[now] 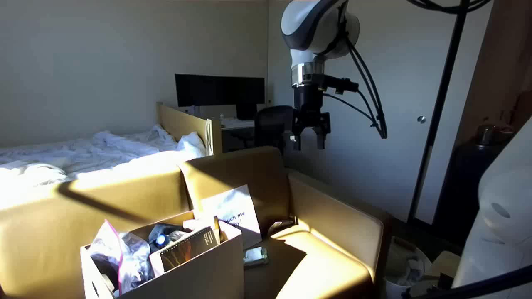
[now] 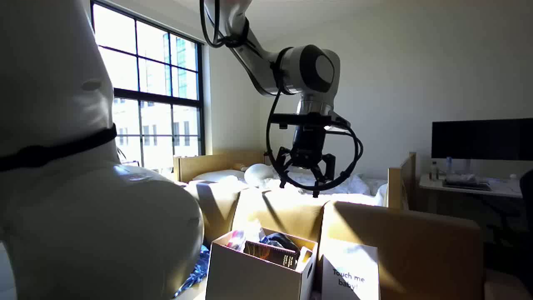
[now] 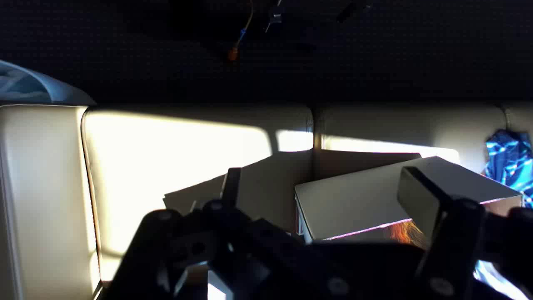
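Note:
My gripper [image 1: 308,144] hangs in the air above the couch, pointing down. Its fingers are spread wide with nothing between them, as exterior view 2 also shows for the gripper [image 2: 300,191]. Below, on the couch, stands an open white box [image 1: 209,274] packed with a spiral notebook [image 1: 189,247], a plastic bag with a pink seal [image 1: 130,259] and dark items. A white sign [image 2: 350,270] reading "Touch me baby!" leans against the backrest beside it. In the wrist view the box [image 3: 359,200] lies partly behind one finger.
A pale green-white packet [image 1: 255,256] lies on the seat near the sign. The tan couch [image 1: 329,249] has a partly sunlit seat by its armrest, with a few things on it. Shiny blue material [image 2: 200,267] sits left of the box. A bin [image 1: 406,264] stands beyond the armrest.

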